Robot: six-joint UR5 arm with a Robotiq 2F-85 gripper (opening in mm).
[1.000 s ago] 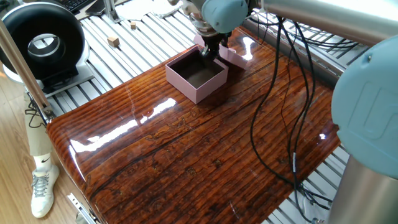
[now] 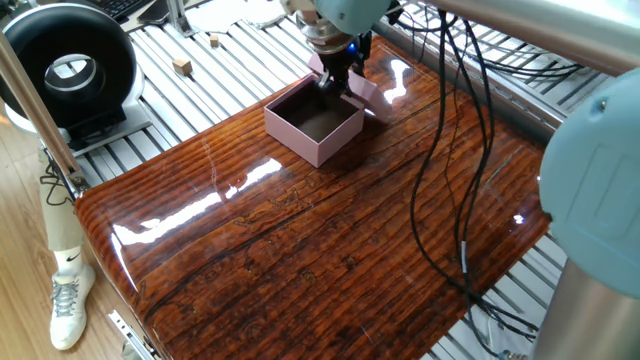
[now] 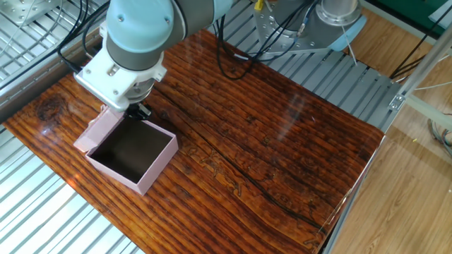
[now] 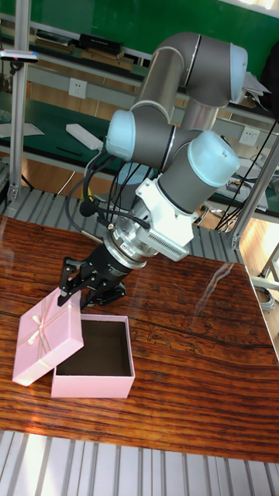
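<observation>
A pink box [image 4: 93,386] with a dark inside stands without its lid near the table's edge. Its pink lid [image 4: 49,339], with a ribbon bow on top, is tilted against the box's side and partly overlaps its rim. Over the far edge of the lid and box is my black gripper [image 4: 89,299], pointing down at a slant. Its two fingers stand well apart, so it looks open. One finger [image 4: 63,297] is at the lid's upper edge; whether it touches is unclear. The box [image 3: 145,185] looks empty in exterior view 2.
The glossy wooden table [image 2: 270,250] is otherwise bare, with wide free room beside the box. Black cables [image 2: 465,200] hang from the arm over one side. Small wooden blocks [image 2: 182,67] lie on the slatted metal surface beyond the table.
My gripper has shifted slightly and its fingers look farther apart. The lid has changed its tilt, its outer corner now lower in the view. The box has moved very slightly.
</observation>
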